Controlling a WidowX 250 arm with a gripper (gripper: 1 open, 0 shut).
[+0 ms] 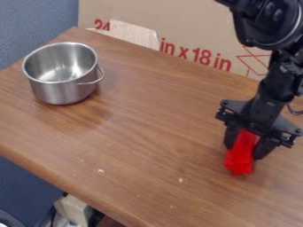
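Observation:
A red object [240,157] rests on the wooden table at the right. My black gripper [251,140] is lowered over it from above, its fingers around the upper part of the red object. Whether the fingers press on it cannot be told. A steel pot [62,75] stands at the upper left of the table.
The wooden table [130,151] is clear through the middle and front. A cardboard sheet [178,22] stands along the back. Blue surfaces lie beyond the table's left edge.

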